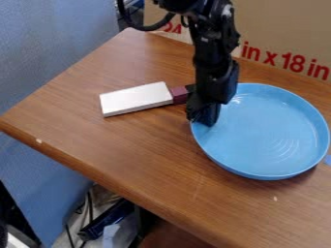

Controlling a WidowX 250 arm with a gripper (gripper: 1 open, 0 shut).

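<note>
The black arm reaches down from the top, its gripper [204, 110] low at the left rim of a light blue plate [265, 136]. Whether the fingers are open or shut, and whether they have hold of the rim, is hidden by the dark gripper body. Just left of the arm lies a flat object with a white blade [135, 98] and a dark red end [179, 95], partly behind the arm.
A cardboard box [291, 39] with red print stands along the back. The wooden table [104, 155] is clear at the front left. Its left edge borders a blue padded surface, with cables and items below.
</note>
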